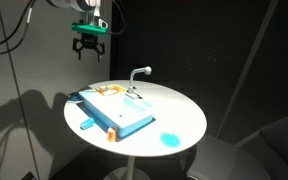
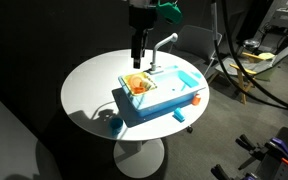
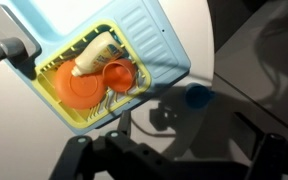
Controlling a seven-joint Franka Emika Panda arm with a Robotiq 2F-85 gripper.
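High over the round white table (image 1: 184, 105), my gripper (image 1: 89, 52) hangs open with nothing between its fingers. Below it in the wrist view, a small dark-blue cup (image 3: 197, 96) appears in the gap between the fingertips, well away from them; it stands near the table edge beside the toy sink. In exterior view 2 the same cup (image 2: 115, 124) is at the front left of the table. The light-blue toy sink (image 2: 156, 106) holds a yellow rack (image 3: 141, 82) with an orange plate (image 3: 74, 92), an orange cup (image 3: 118, 76) and a pale bottle (image 3: 96, 55).
A grey faucet (image 1: 139, 72) rises behind the sink. Around the sink lie a blue item (image 1: 87, 124), an orange item (image 1: 111, 134) and a turquoise round piece (image 1: 170, 140). Bare tabletop (image 2: 89, 85) extends left of the sink in exterior view 2.
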